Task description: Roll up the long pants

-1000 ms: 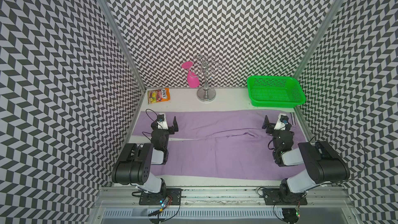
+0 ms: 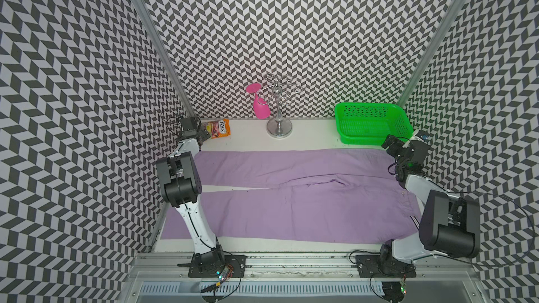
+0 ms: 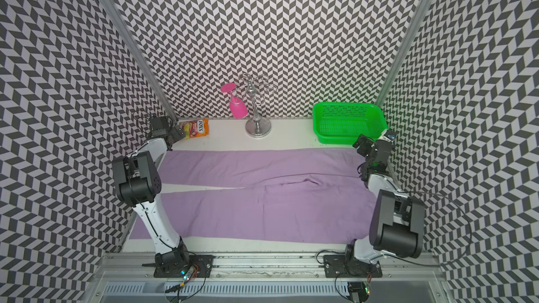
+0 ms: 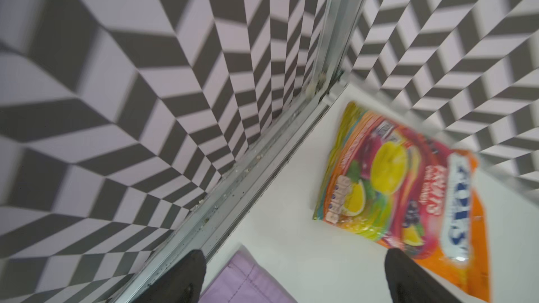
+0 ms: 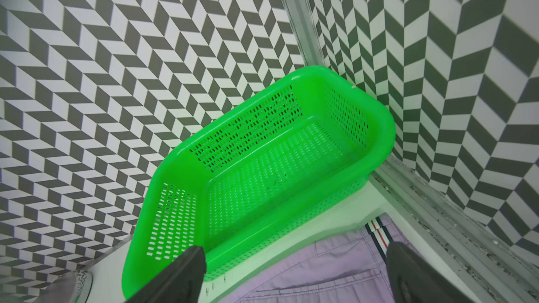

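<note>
Lilac long pants (image 2: pixel 292 213) lie flat across the table, legs toward the left and striped waistband at the right, also at the bottom of the right wrist view (image 5: pixel 320 277). My left gripper (image 2: pixel 199 132) hangs open above the far-left end of the upper leg, near an orange candy bag (image 4: pixel 393 190). My right gripper (image 2: pixel 393 146) is open above the waistband's far corner, in front of the green basket (image 5: pixel 269 174). Nothing shows between either pair of fingers.
A chrome stand (image 2: pixel 279 126) with a pink wine glass (image 2: pixel 261 106) hanging upside down on it stands at the back middle. Patterned walls enclose left, right and back. A narrow bare table strip (image 2: pixel 308 140) runs behind the pants.
Both arms have reached back and outward, the left toward the back-left corner, the right rising toward the basket. The pants look unchanged.
</note>
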